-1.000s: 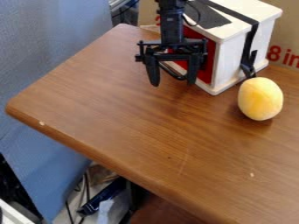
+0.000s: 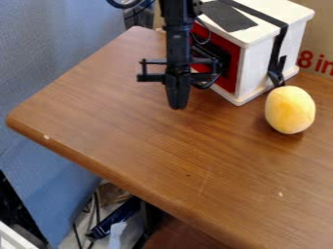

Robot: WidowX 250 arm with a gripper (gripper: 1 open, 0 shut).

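My black gripper [image 2: 178, 95] hangs over the back middle of the wooden table [image 2: 130, 156], pointing down in front of the red face of a white box. Its fingers are together. A pale orange-yellow, egg-shaped object, like a mango [image 2: 290, 110], rests on the table at the right, clear of the gripper.
The white box [image 2: 271, 34] with a black strap stands at the back right, cardboard [image 2: 316, 53] behind it. A blue-grey partition [image 2: 53, 97] borders the left; cables lie below the table's edge. The left and front tabletop are clear.
The gripper has shifted slightly left and closed its fingers since a second ago, now appearing narrower, with its tips a little lower. The round object and box are unmoved.
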